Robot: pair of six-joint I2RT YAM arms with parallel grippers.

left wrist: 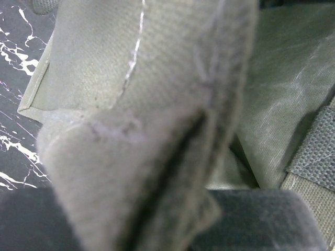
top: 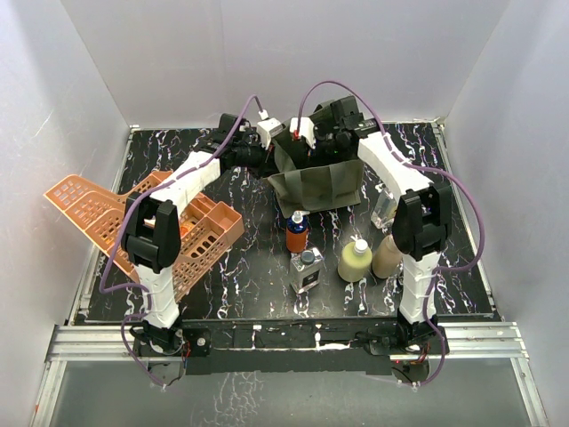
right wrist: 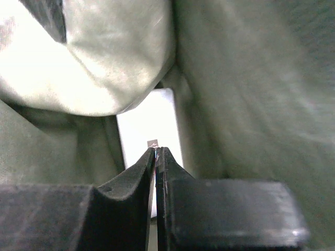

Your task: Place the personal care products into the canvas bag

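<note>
The olive canvas bag [top: 316,187] stands at the back centre. My left gripper [top: 271,151] is shut on its left edge; in the left wrist view the folded fabric [left wrist: 120,172] fills the space by the dark fingers. My right gripper is inside the bag, its tips close together over a white flat object [right wrist: 146,120] on the bag's floor; whether it grips that is unclear. In front of the bag stand an orange bottle [top: 297,235], a silver box-shaped bottle [top: 306,271], a yellow-green bottle [top: 354,262], a beige bottle [top: 385,261] and a clear bottle [top: 383,210].
An orange plastic basket [top: 218,231] with an open lid lies at the left. Bare marble-patterned table [top: 249,285] shows at the front left of the bottles and at the far right. Walls close in the back and sides.
</note>
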